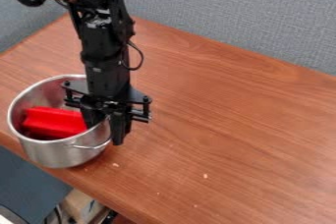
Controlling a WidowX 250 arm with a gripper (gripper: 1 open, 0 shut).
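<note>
A steel pot (66,151) with a side handle sits at the left end of the wooden table. Inside it lies a red object (50,121), partly hidden by the pot's wall and the arm. My black gripper (108,124) points down at the pot's right rim, its fingers overlapping that rim and the right end of the red object. Whether they are open, shut or touching either one is not clear.
The wooden table (230,135) is bare across the middle and right. A grey padded wall (250,12) runs along the back. A dark slate-coloured surface (29,189) lies at the lower left, beyond the table's edge.
</note>
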